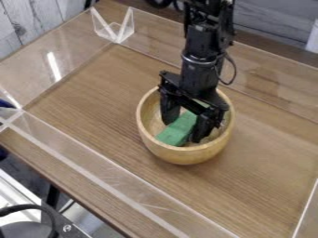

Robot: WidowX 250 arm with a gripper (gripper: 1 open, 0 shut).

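Observation:
My black gripper (189,106) reaches down from the top into a tan bowl (166,151) in the middle of the view. Its dark fingers stand open inside the bowl, over and around a green object (177,128). The fingers hide part of that object, and I cannot tell whether they touch it.
The wooden table (87,121) is mostly clear around the bowl. A clear V-shaped piece (112,26) is at the back left. Black cables (32,214) lie at the front left corner.

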